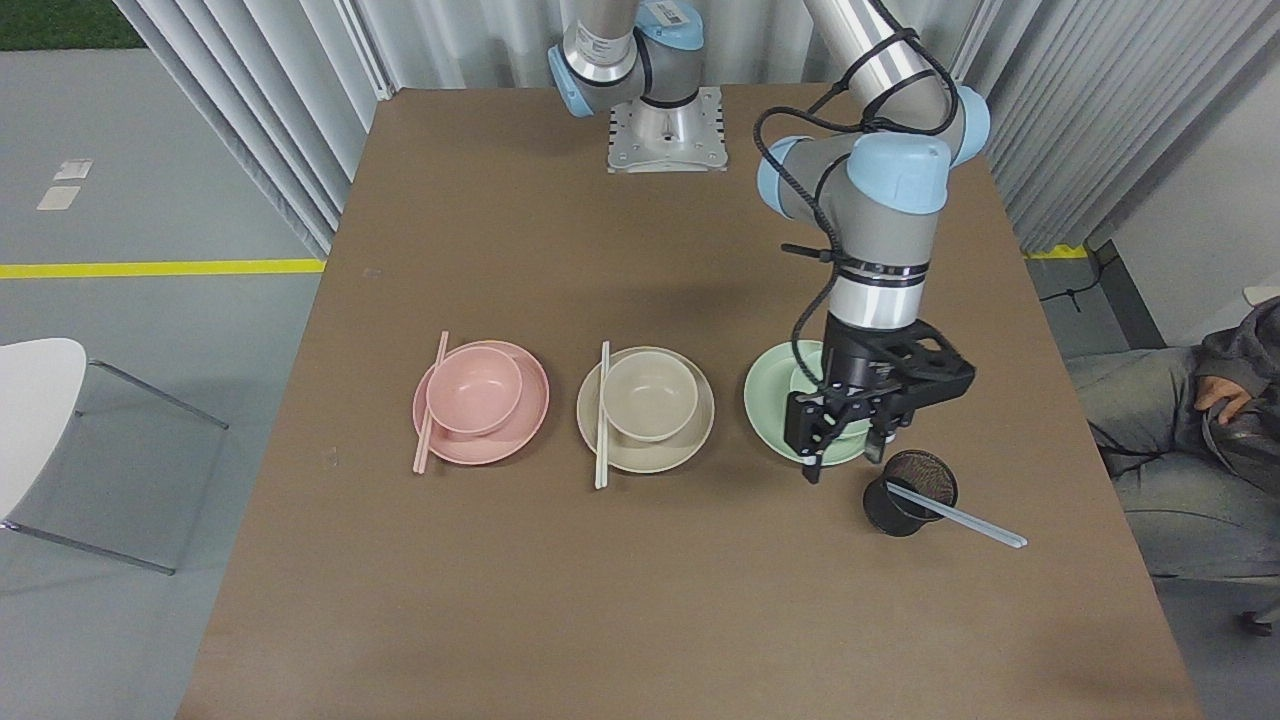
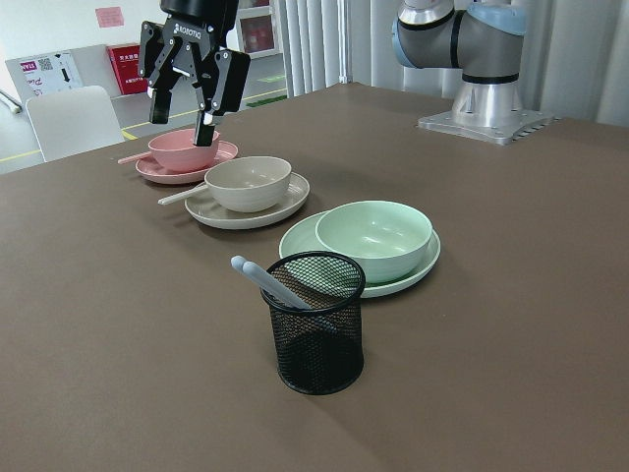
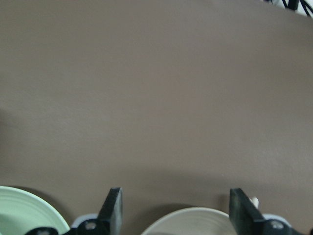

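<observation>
My gripper (image 1: pixel 843 451) stands open, fingers apart with nothing between them, raised over the green bowl and plate in the front view. The green bowl (image 2: pixel 373 236) sits on the green plate (image 3: pixel 29 215). A cream bowl (image 1: pixel 651 394) on a cream plate (image 1: pixel 672 451) has cream chopsticks (image 1: pixel 602 450) at its left. A pink bowl (image 1: pixel 474 388) on a pink plate (image 1: pixel 504 446) has pink chopsticks (image 1: pixel 429 402). A black mesh cup (image 2: pixel 316 349) holds light grey-blue chopsticks (image 1: pixel 966 518).
The brown table (image 1: pixel 576 576) is clear at front and back. My own arm (image 1: pixel 666 132) stands at the back edge. A person (image 1: pixel 1188 480) sits at the right, beside the table.
</observation>
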